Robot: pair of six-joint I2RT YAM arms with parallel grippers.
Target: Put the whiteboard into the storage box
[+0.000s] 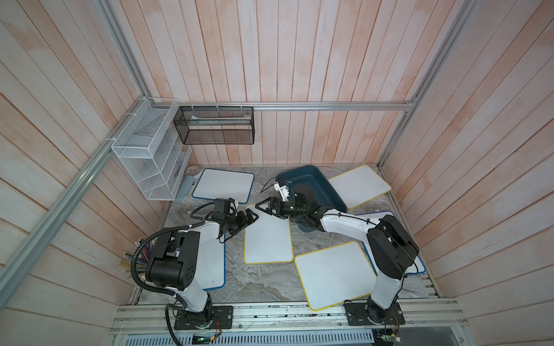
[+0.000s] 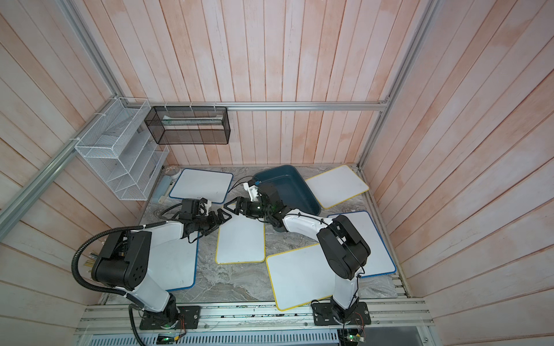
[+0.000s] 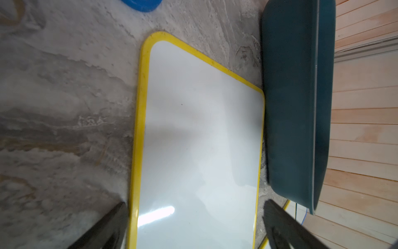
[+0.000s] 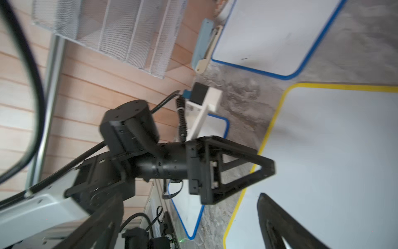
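A yellow-edged whiteboard lies flat at mid-table, its far end close to the dark teal storage box. Over that board's left edge hangs my left gripper, open and empty. In the left wrist view the whiteboard spans the space between the fingers, the box beyond it. My right gripper, open too, reaches in from the right above the board's far end. The right wrist view has the left gripper near its fingers; part of the box is hidden behind the right arm.
Other whiteboards lie around: blue-edged ones at the back left, left front and right, yellow-edged ones at the front and back right. A white wire rack and a black mesh basket hang on the walls. Bare tabletop shows at the front.
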